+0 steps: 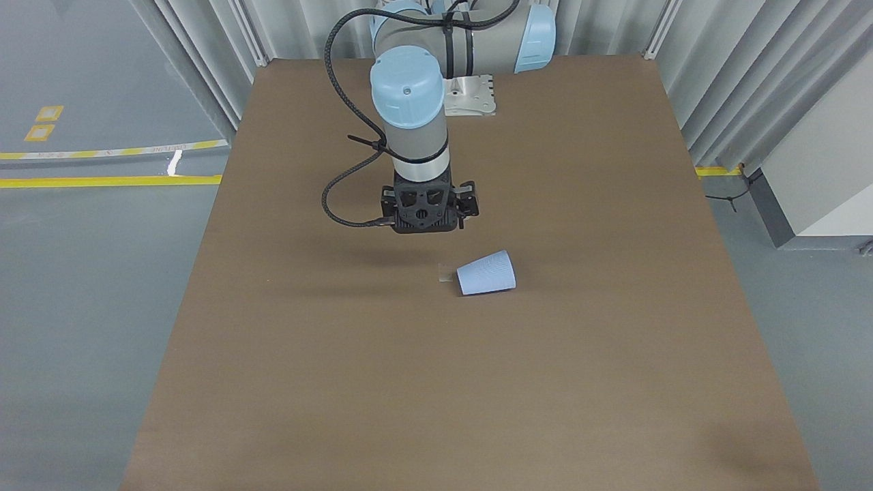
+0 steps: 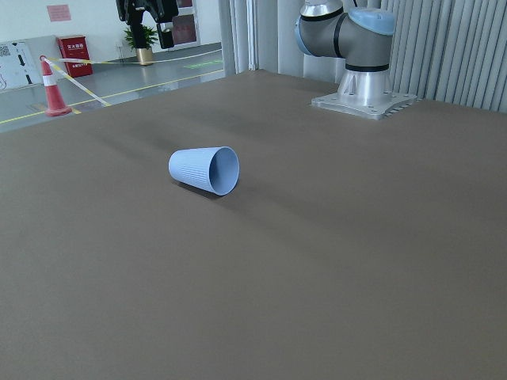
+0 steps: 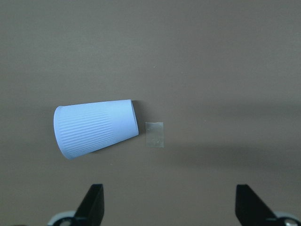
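Observation:
A light blue ribbed cup (image 1: 487,273) (image 2: 190,168) (image 3: 94,126) lies on its side on the brown table, its wide open end to the right in the front view. In the wrist view a small clear square, like tape (image 3: 154,134), is stuck beside its narrow end. My black gripper hangs above the table, behind the cup in the front view, with its two fingers wide apart and nothing between them.
The table (image 1: 327,368) is otherwise bare. The robot base (image 2: 364,103) stands at its back edge against grey curtains. Floor lies on both sides, with a wall corner at the right.

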